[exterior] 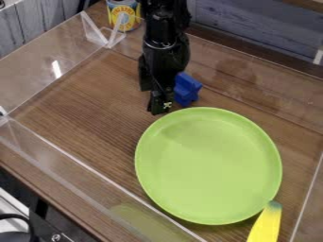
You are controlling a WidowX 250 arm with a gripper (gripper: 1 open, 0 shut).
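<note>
My black gripper [159, 100] reaches down from the top centre to just above the wooden surface, left of a blue block [186, 89]. The block is partly hidden behind it. The fingers are dark against dark, though the gripper looks open, with nothing clearly between them. A large green plate [209, 166] lies in front of the gripper and block.
A can with a yellow and blue label [123, 15] stands at the back left by clear plastic side walls. A yellow object [265, 224] lies at the front right. The wooden floor [78, 115] is clear on the left.
</note>
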